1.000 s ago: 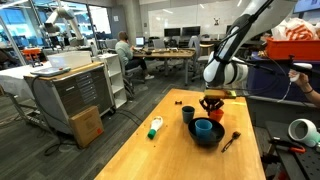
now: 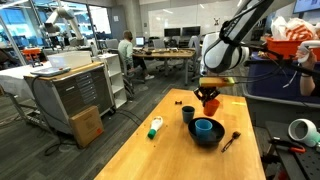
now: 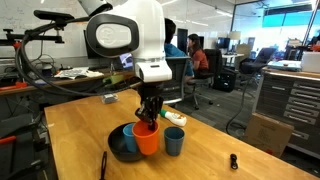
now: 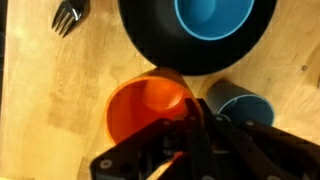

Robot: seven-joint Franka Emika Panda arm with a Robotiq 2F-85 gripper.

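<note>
My gripper is shut on the rim of an orange cup (image 4: 140, 110), seen from above in the wrist view. In exterior view 2 the orange cup (image 3: 147, 138) hangs upright below the gripper (image 3: 150, 113), in front of a black bowl (image 3: 122, 148). Whether its base is clear of the table is hard to tell. A blue cup (image 4: 213, 14) stands in the black bowl (image 4: 145, 32). Close beside the orange cup is a grey-blue cup (image 4: 248, 106), partly hidden by the gripper in the wrist view.
A dark fork (image 4: 67, 15) lies on the wooden table near the bowl. A white and green bottle (image 2: 155, 127) lies farther off, and a small dark item (image 3: 233, 161) rests alone on the table. Wide bare tabletop (image 2: 150, 160) extends away from the cups.
The arm has risen from its lower pose and shifted slightly left in exterior view 1. The orange cup has come up with the gripper. The bowl and the blue cup in it look unmoved.
</note>
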